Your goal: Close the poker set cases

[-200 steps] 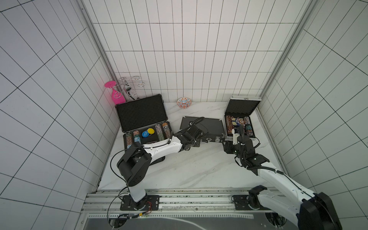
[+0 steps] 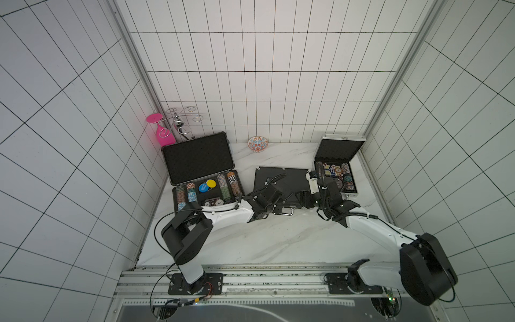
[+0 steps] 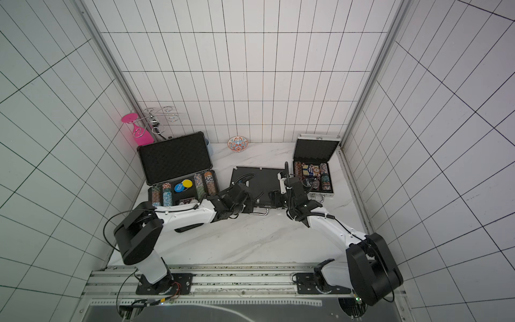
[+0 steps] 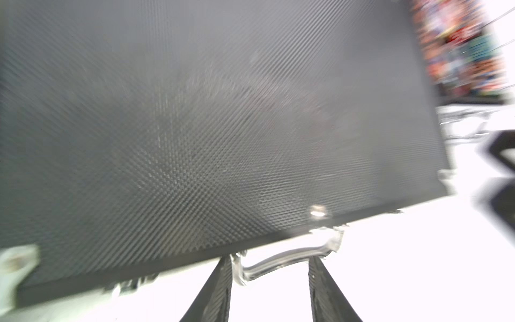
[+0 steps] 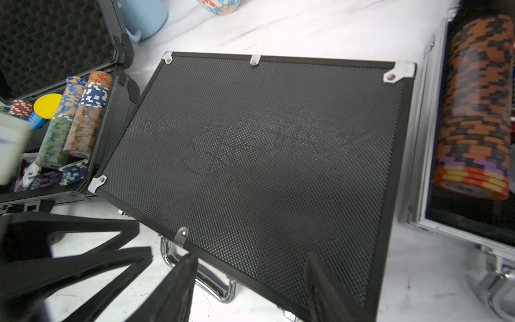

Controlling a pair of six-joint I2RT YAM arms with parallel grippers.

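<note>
The middle case [image 5: 252,155] lies closed, its handle [image 4: 289,257] toward the front. My left gripper is open at the handle side, nothing visibly held between its fingers. My right gripper hangs open over the front right part of the middle case. At the left, a large case [image 2: 197,155] stands with its lid up, showing chip stacks and yellow and blue discs; my left arm crosses its front. At the right, a smaller silver case [image 3: 316,145] also stands open, partly hidden by my right gripper. The left wrist view is blurred.
A patterned bowl [image 2: 257,143] sits at the back centre, near a light blue cup [image 5: 147,16]. A pink vase [image 2: 163,134] and metal rack [image 2: 185,115] stand at the back left. The front of the marble counter [image 2: 289,244] is mostly clear.
My right gripper has moved left and slightly back over the middle case. My left arm has shifted a little. The middle case sits slightly further forward than a second ago.
</note>
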